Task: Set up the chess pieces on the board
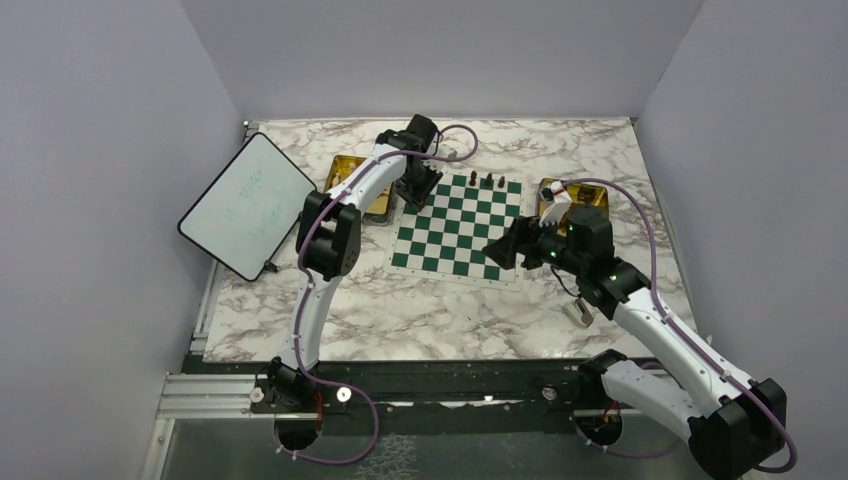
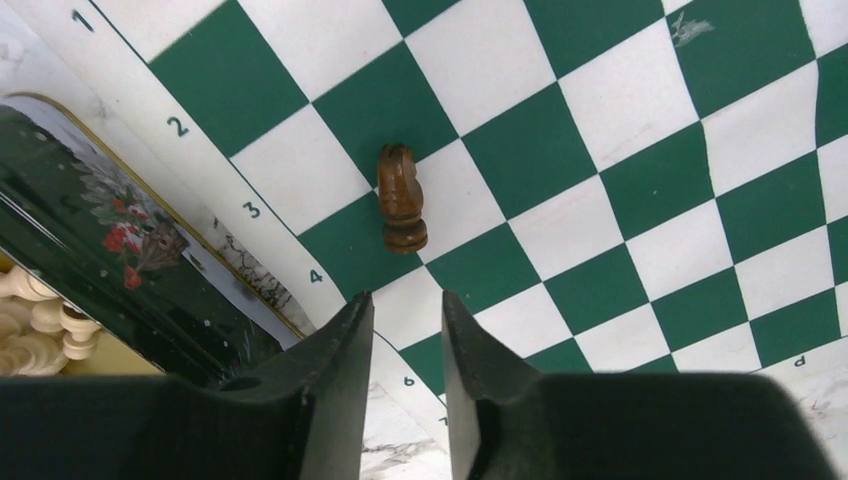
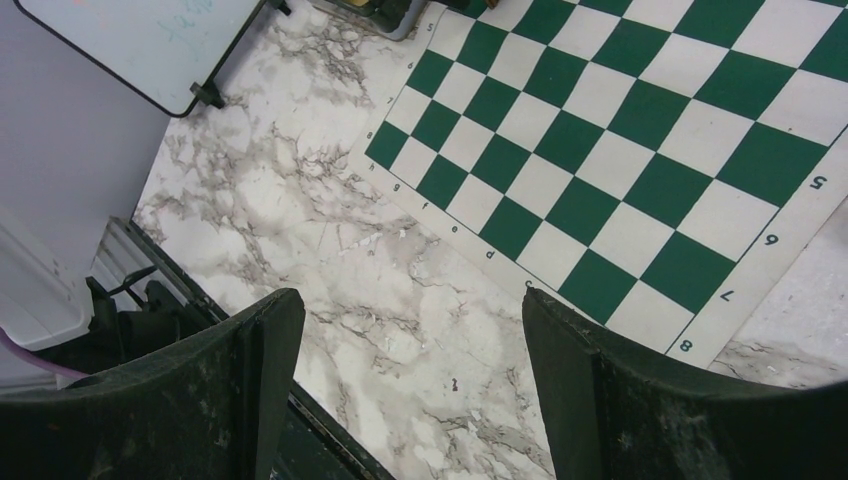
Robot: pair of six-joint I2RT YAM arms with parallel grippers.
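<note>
On the green-and-white chessboard [image 1: 455, 240], a dark brown knight [image 2: 402, 200] lies on its side in the left wrist view, across square borders near rows 3 and 4. Its base points toward my left gripper, its head away. Those fingers stand apart, empty, just short of the base. From the top, the left arm covers this corner of the board and hides the knight. My right gripper is open over the marble at the board's near side, holding nothing. Several dark pieces [image 1: 488, 180] stand along the board's far edge.
A gold-lined box [image 1: 346, 164] of pale pieces sits against the board's left side, its printed lid or wall [image 2: 150, 240] close to the left gripper. Another gold box [image 1: 592, 196] is at right. A whiteboard [image 1: 247, 205] stands far left. Front marble is clear except for a small pale object at right.
</note>
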